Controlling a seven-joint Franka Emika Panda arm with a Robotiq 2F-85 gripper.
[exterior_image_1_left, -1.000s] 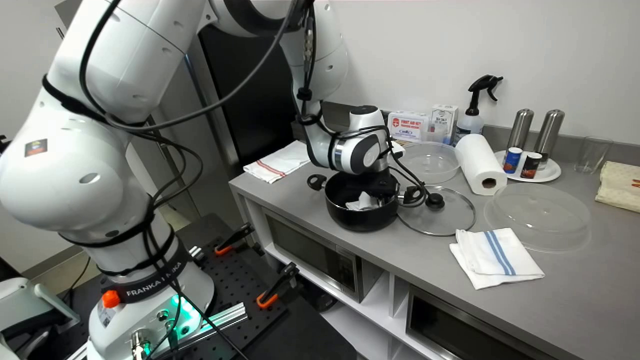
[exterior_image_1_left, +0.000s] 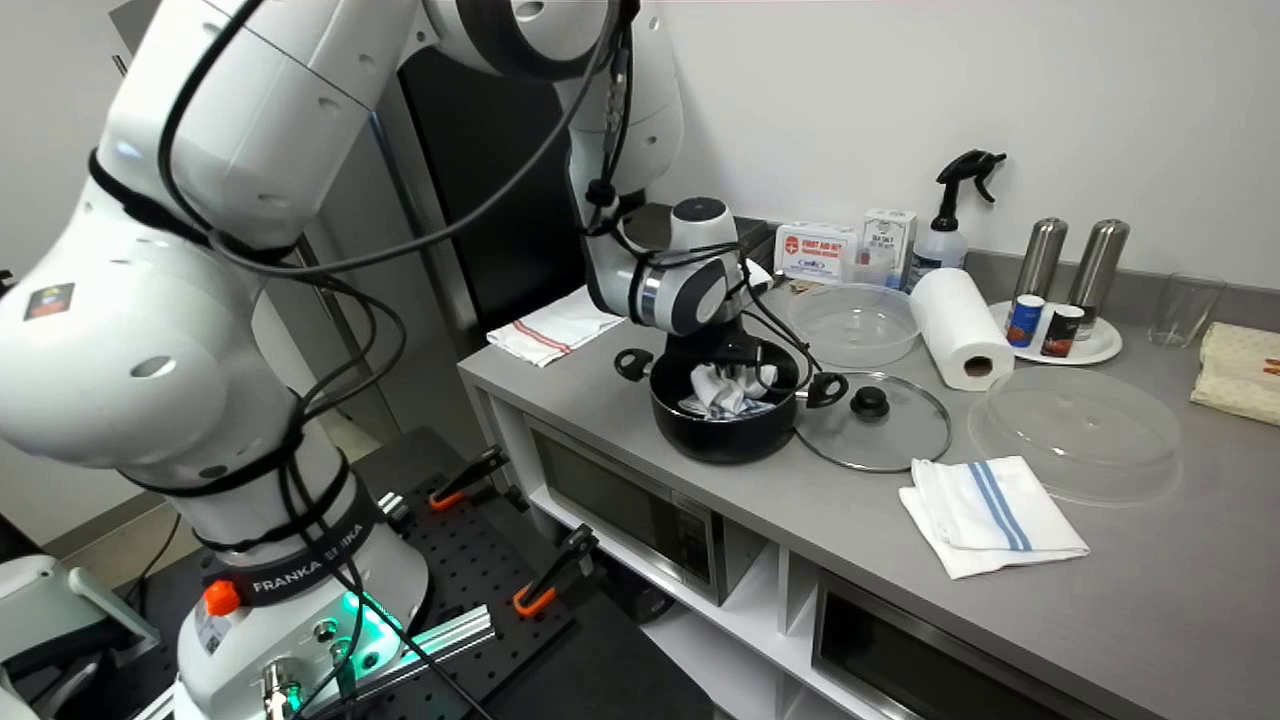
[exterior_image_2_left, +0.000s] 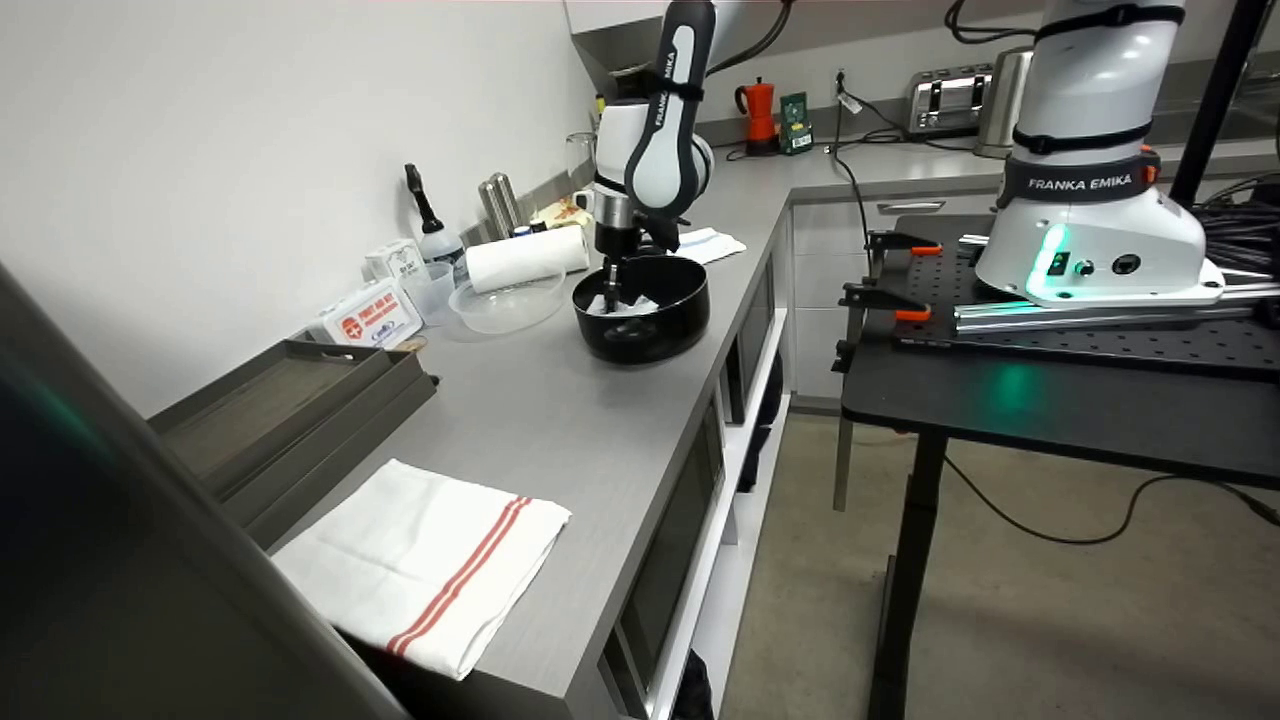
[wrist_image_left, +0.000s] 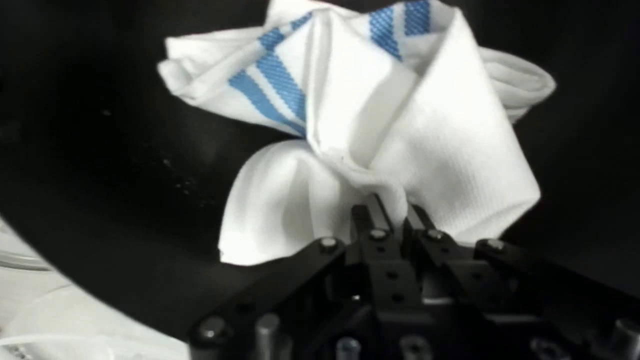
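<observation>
Inside the black pot (exterior_image_1_left: 723, 440) on the counter lies a crumpled white cloth with blue stripes (wrist_image_left: 444, 138). My gripper reaches down into the pot and is shut on a fold of this cloth. The fold shows between the two fingers in the wrist view, while the rest of the cloth spreads out ahead of them within the dark pot. In exterior view 2 the pot (exterior_image_2_left: 648, 336) shows the gripper coming in over its rim, with some white cloth (exterior_image_2_left: 636, 306) visible inside.
A glass lid (exterior_image_1_left: 900, 434) lies right beside the pot. Further along are a folded blue-striped towel (exterior_image_1_left: 990, 510), a clear plastic cover (exterior_image_1_left: 1080, 426) and a paper towel roll (exterior_image_1_left: 960, 326). A red-striped towel (exterior_image_2_left: 420, 558) occupies the counter's other end, near grey trays (exterior_image_2_left: 300, 414).
The wrist has shifted left in exterior view 1 and sits slightly higher over the pot. More of the cloth shows inside, bunched up under the gripper.
</observation>
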